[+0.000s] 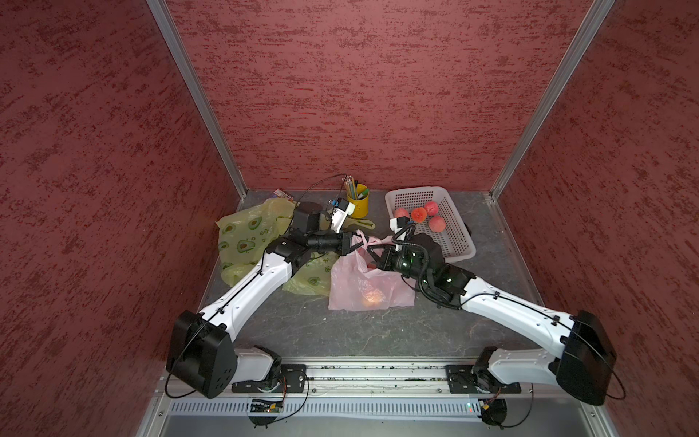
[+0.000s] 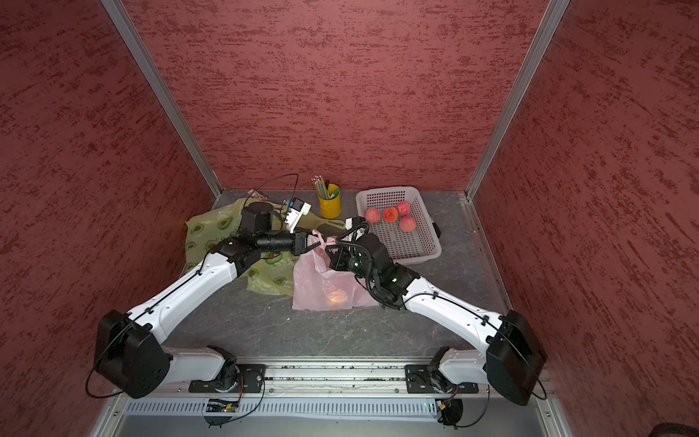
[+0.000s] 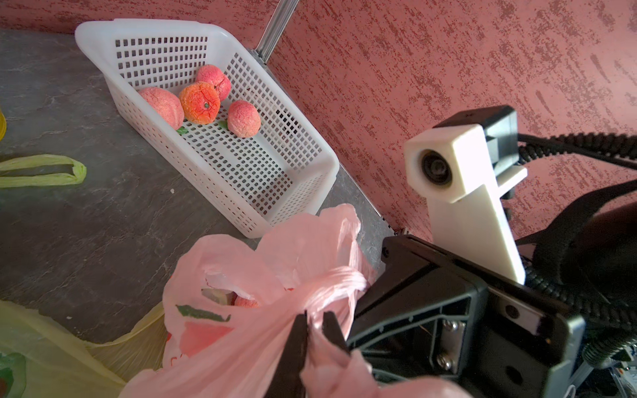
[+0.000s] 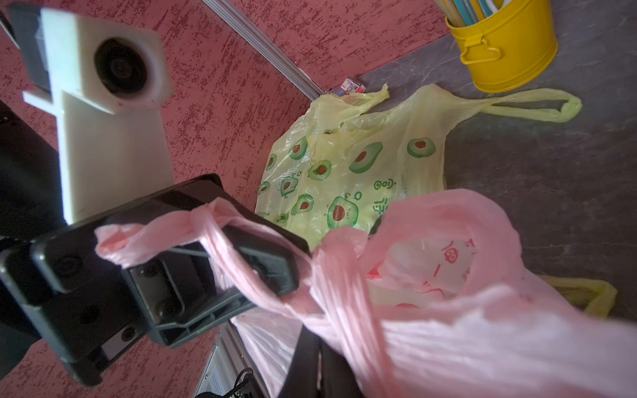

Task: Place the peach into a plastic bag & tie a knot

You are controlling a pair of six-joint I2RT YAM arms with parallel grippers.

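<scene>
The pink plastic bag point(image 1: 364, 285) stands upright on the table, a peach point(image 1: 372, 297) glowing faintly through its lower front. My left gripper is at the bag's top, its fingers slightly apart with pink film between them. From the opposite side, my right gripper is shut at the same spot. A twisted pink strand crosses its fingertips; whether any film is pinched there is not clear. In the right wrist view, one bag handle point(image 4: 146, 242) drapes over the left gripper's body. The bag's opening gapes in a loop.
Behind on the right, a white basket point(image 3: 192, 165) holds several peaches. A green avocado-print bag point(image 4: 358, 156) spreads over the left of the table. A yellow pencil cup point(image 1: 357, 201) stands at the back. The table front is bare.
</scene>
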